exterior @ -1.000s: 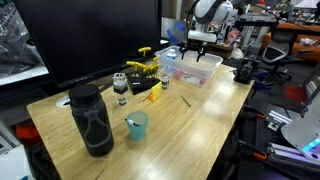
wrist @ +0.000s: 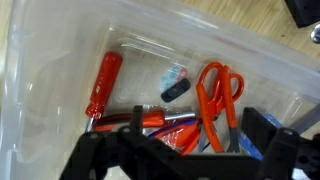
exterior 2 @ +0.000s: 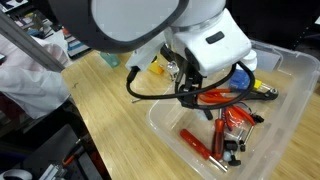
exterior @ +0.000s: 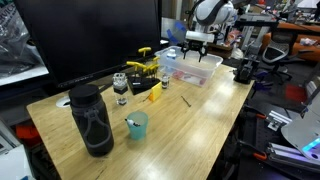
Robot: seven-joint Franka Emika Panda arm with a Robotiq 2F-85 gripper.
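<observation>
My gripper hangs over a clear plastic bin, its fingers open and nothing seen held between the fingers. In the wrist view, red-handled scissors lie in the bin ahead of the fingers. A small black piece rests left of them. Along the bin's left side is a red-handled tool, and another red handle is partly hidden under the gripper. Exterior view 2 shows a red screwdriver and several other tools on the bin floor. The white arm hides part of the bin there.
A tall black water bottle, a teal cup and a yellow object stand along the table. A dark monitor is behind. The front middle of the table is mostly clear.
The arm over the bin has shifted and turned slightly in exterior view 1. The things on the table stand where they were.
</observation>
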